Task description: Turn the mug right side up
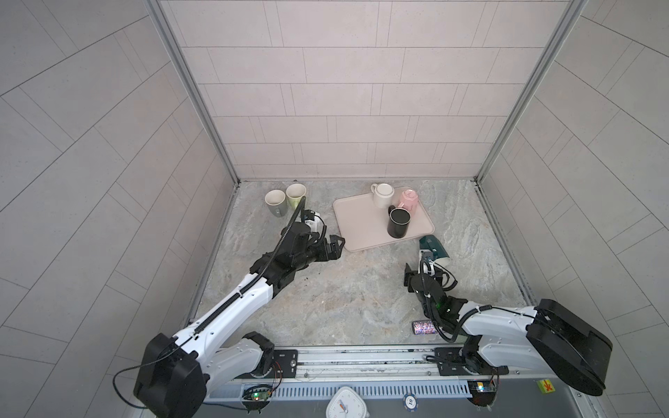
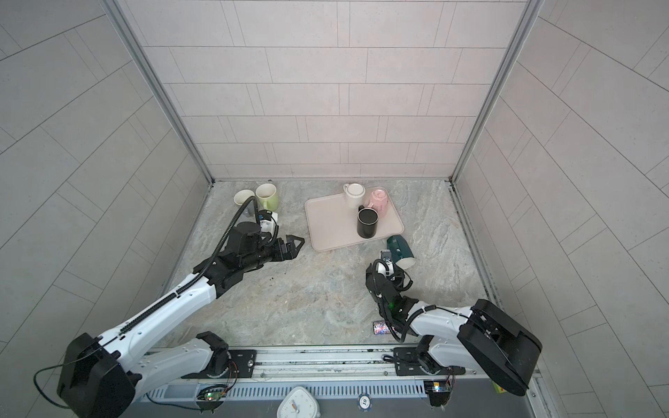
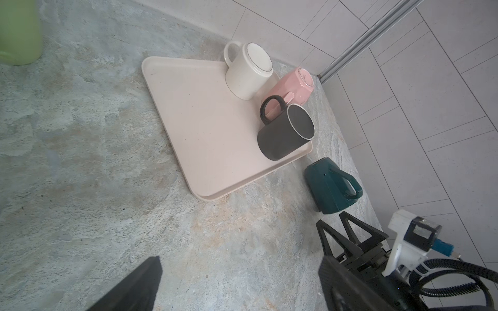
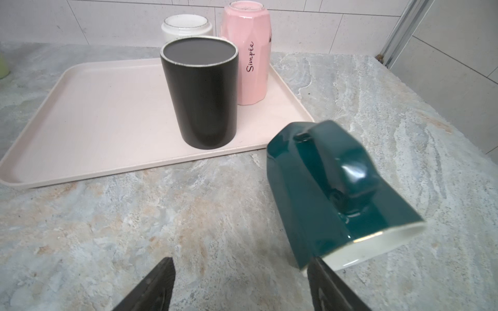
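Off the tray's near right corner is the teal mug [image 4: 311, 191], tipped over with its handle on the upper side. Its white-lined mouth points toward the right wrist camera and downward; whether it is at rest I cannot tell. My right gripper is open and empty, in front of the mug, with its right finger [image 4: 326, 285] close by the mug's rim. Contact there is unclear. Well to the left, my left gripper stands open over bare table, nothing between its fingers.
A pale pink tray [image 1: 355, 223] carries a black mug [image 1: 399, 223], a white mug [image 1: 382, 196] and a pink mug [image 1: 409, 201] on its right half. A grey cup [image 1: 276, 202] and a green cup [image 1: 297, 192] stand back left. The middle front of the table is clear.
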